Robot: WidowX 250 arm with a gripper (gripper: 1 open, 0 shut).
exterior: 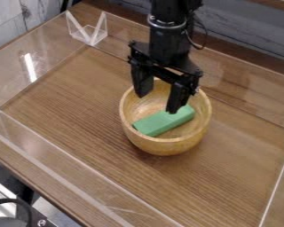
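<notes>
My gripper (162,82) is at the centre, open, its black fingers over the back part of a round yellow bowl (194,136). A green oblong block (163,121) lies slanted in the bowl, just below and in front of the fingers. Whether the fingertips are inside the rim or just above it is hard to tell.
A small clear wire-like or plastic item (89,28) stands at the top left. The wooden table (61,133) is otherwise free around the bowl. Dark cables (14,208) lie at the bottom left edge.
</notes>
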